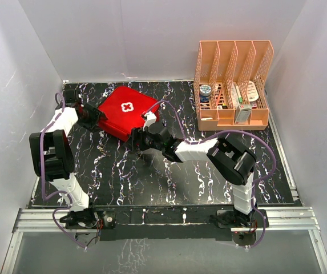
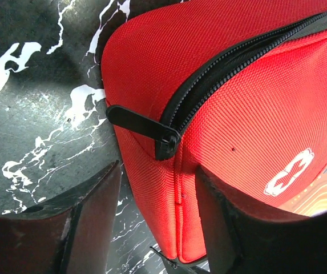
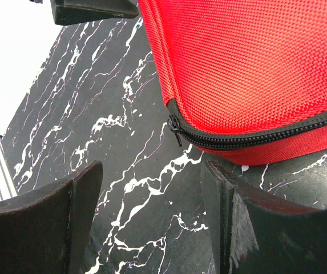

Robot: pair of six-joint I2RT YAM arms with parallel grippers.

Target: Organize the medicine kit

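Note:
A red medicine bag (image 1: 123, 105) with a white cross lies on the dark marble table at the back left. My left gripper (image 1: 92, 120) is at its left end, fingers apart; in the left wrist view the zipper pull (image 2: 137, 125) and black zip sit just beyond the fingertips, nothing gripped. My right gripper (image 1: 136, 137) is at the bag's front right corner, also open; in the right wrist view a black zipper with a small pull (image 3: 174, 125) lies beyond its fingers, which have nothing between them.
An orange organizer (image 1: 231, 120) with upright dividers, holding a jar and several small items, stands at the back right. The front of the table (image 1: 123, 182) is clear. Walls enclose the back and sides.

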